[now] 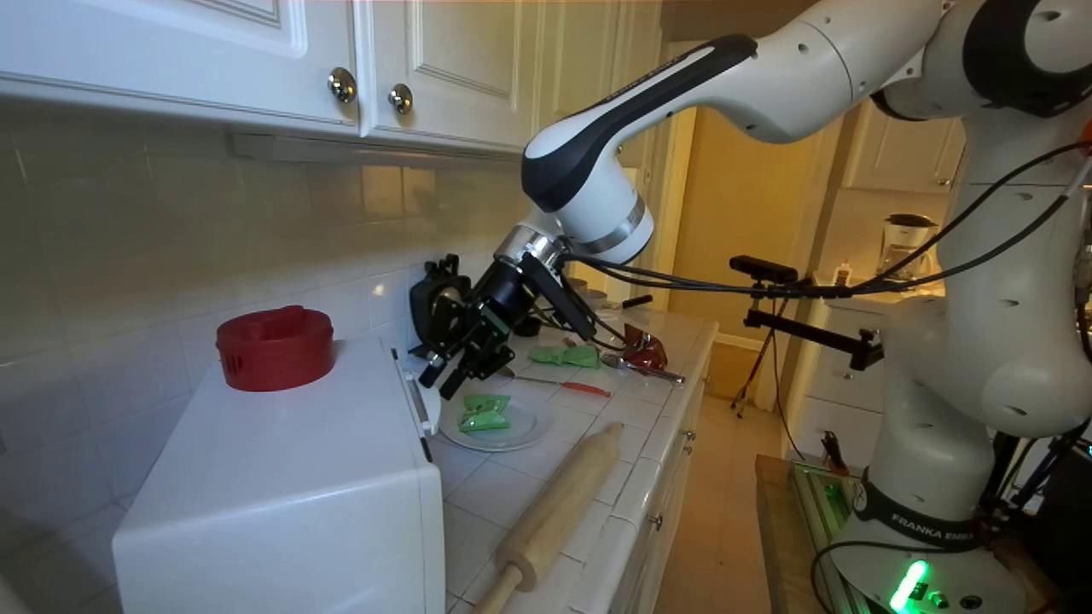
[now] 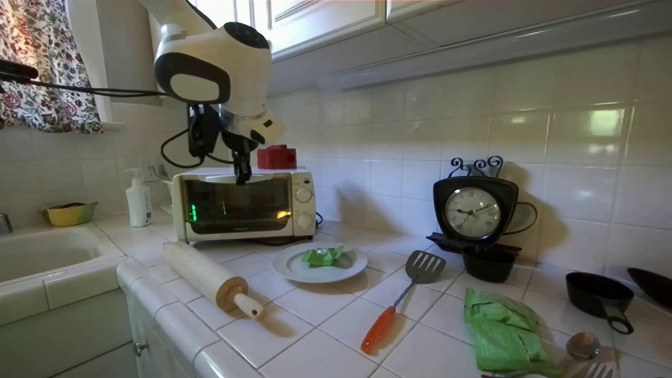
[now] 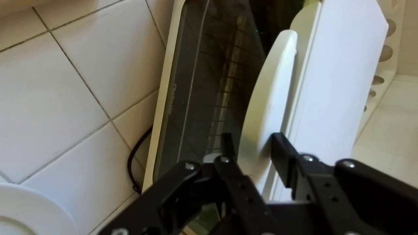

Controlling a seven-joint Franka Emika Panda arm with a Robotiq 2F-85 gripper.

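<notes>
The white toaster oven (image 2: 296, 208) stands on the counter with its glass door (image 2: 236, 205) closed. Its pale handle (image 3: 270, 98) runs along the top of the door. In the wrist view my gripper is part open, one finger on each side of the handle's near end. Whether the fingers touch the handle I cannot tell. From exterior view 1 the gripper (image 1: 440, 380) appears tilted down at the oven's front upper edge. Exterior view 2 shows the gripper (image 2: 242, 177) in front of the door's top.
A red container (image 1: 274, 350) sits on the oven. In front of it are a plate (image 2: 290, 268) with a green packet (image 2: 322, 255), a rolling pin (image 2: 205, 274) and an orange-handled spatula (image 2: 381, 327). A clock (image 2: 473, 211) stands by the wall. Cabinets (image 1: 450, 61) hang above.
</notes>
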